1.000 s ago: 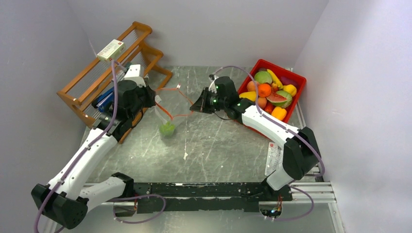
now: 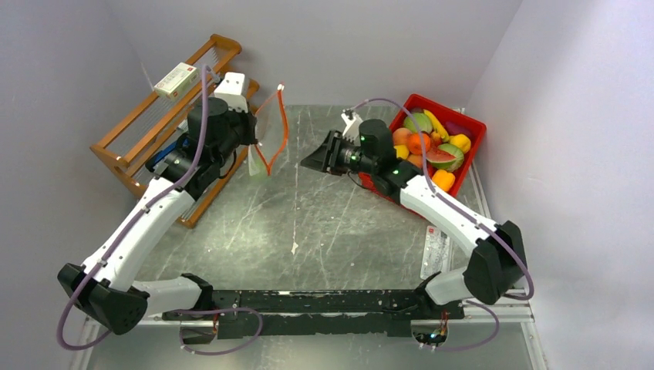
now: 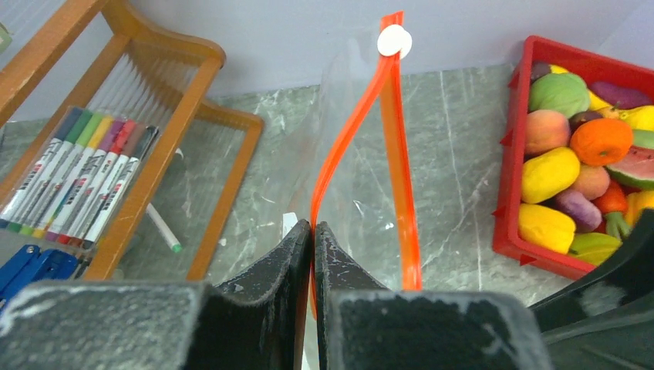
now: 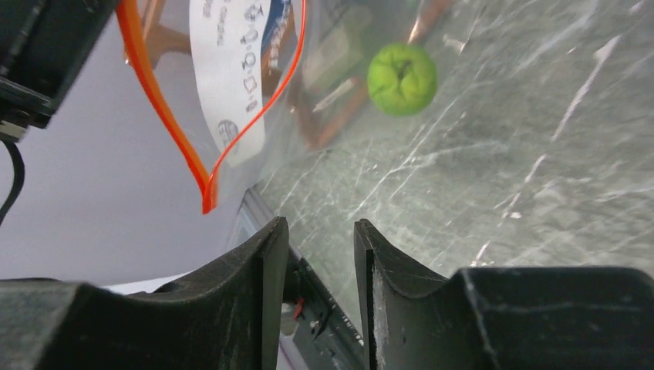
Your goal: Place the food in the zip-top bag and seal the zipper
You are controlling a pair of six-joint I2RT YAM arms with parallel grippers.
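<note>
A clear zip top bag with an orange zipper (image 2: 286, 131) hangs from my left gripper (image 2: 253, 132), its mouth parted. In the left wrist view my left gripper is shut on one orange zipper edge, and a round white slider (image 3: 394, 40) sits at the zipper's far end. A green, apple-like fruit (image 4: 402, 79) shows through the clear film in the right wrist view. My right gripper is part open with nothing between its fingers; it stands apart from the bag, to its right in the top view (image 2: 315, 164).
A red basket (image 2: 485, 127) full of mixed fruit and vegetables stands at the right back. At the left back is a wooden rack (image 2: 116, 158) with a white box (image 2: 176, 81) on top and markers (image 3: 77, 177). The middle and front of the table (image 2: 254, 247) are clear.
My right gripper has let go of the bag's orange edge and moved off to the right. My left gripper has moved back and slightly right with the bag, whose mouth has narrowed.
</note>
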